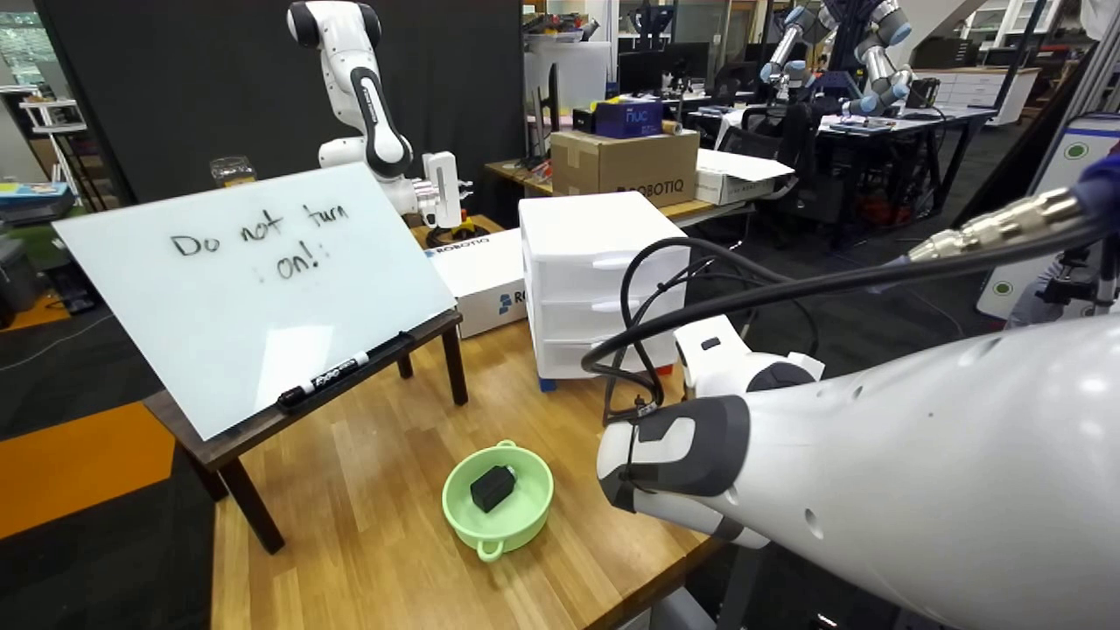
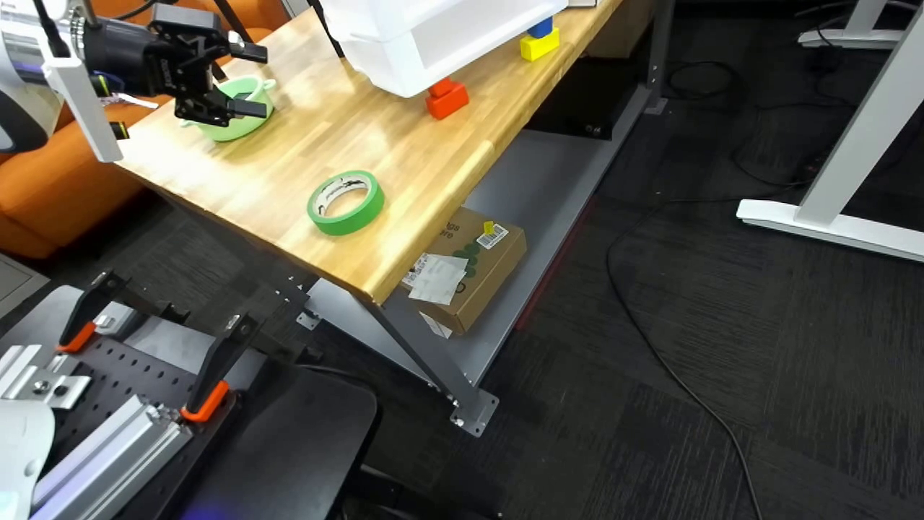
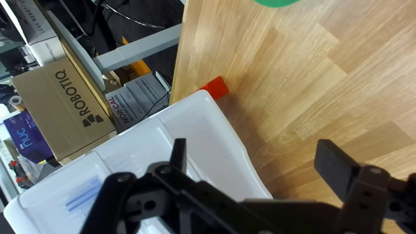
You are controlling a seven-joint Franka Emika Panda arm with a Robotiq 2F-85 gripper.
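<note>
With its two black fingers spread wide, my gripper is open and has nothing between them. In the wrist view the white drawer unit (image 3: 210, 132) lies beneath and beyond the left finger, while bare wood shows by the right one. Exterior view 2 has the gripper (image 2: 260, 82) at upper left, overlapping the green bowl (image 2: 232, 128) in that picture. A black block sits inside the bowl (image 1: 458, 514) in exterior view 1, where the arm hides the gripper. A roll of green tape (image 2: 364, 212) rests near the table corner.
A whiteboard (image 1: 252, 283) with a marker (image 1: 325, 378) on its ledge stands at the table's left. Red (image 2: 447, 100) and yellow (image 2: 541, 43) blocks sit beneath the drawer unit's edge. Cables (image 1: 714, 304) hang from the arm close to the drawers. The wood between bowl and tape is clear.
</note>
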